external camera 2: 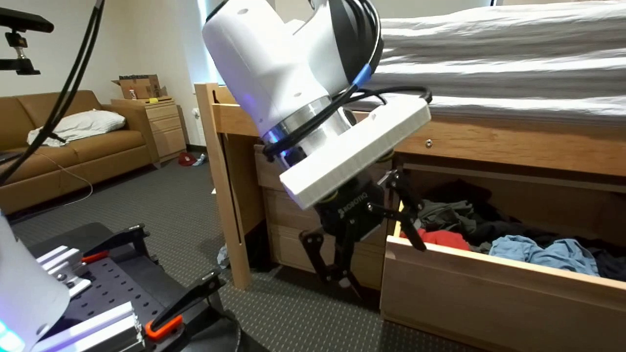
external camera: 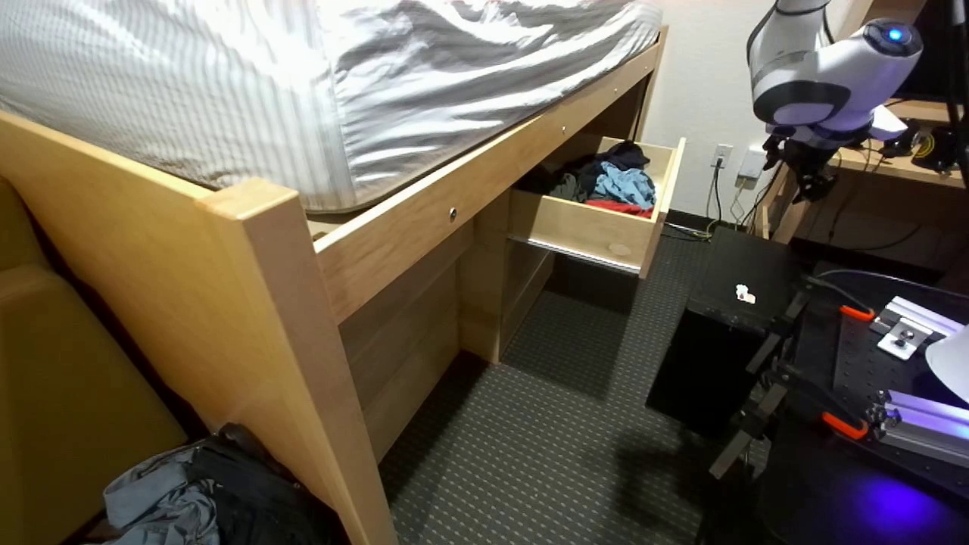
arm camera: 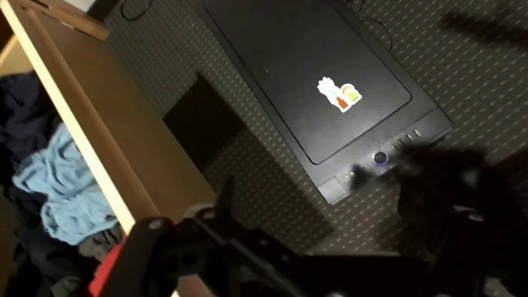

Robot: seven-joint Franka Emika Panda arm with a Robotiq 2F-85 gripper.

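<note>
My gripper (external camera 2: 384, 264) stands open, its two black fingers spread with nothing between them. In exterior view 2 it appears in front of the drawer's left end, pointing downward. Exterior view 1 has the gripper (external camera: 805, 179) at the upper right, well apart from the drawer. The wooden drawer (external camera: 572, 225) is pulled out from under the bed. Inside lie a light blue cloth (external camera 2: 546, 253), a red cloth (external camera 2: 440, 238) and dark clothes (external camera 2: 504, 229). In the wrist view, the drawer's top edge (arm camera: 74, 133) runs along the left, and a gripper finger hides part of the red cloth (arm camera: 104, 269).
A black computer case (arm camera: 292, 64) with stickers stands on the carpet beside the drawer. The bed post (external camera: 291, 363) and rail bound the drawer's side. Black clamps (external camera 2: 188, 299) hold the robot's base to a dark table. Carpet (external camera: 509, 445) is clear alongside the bed.
</note>
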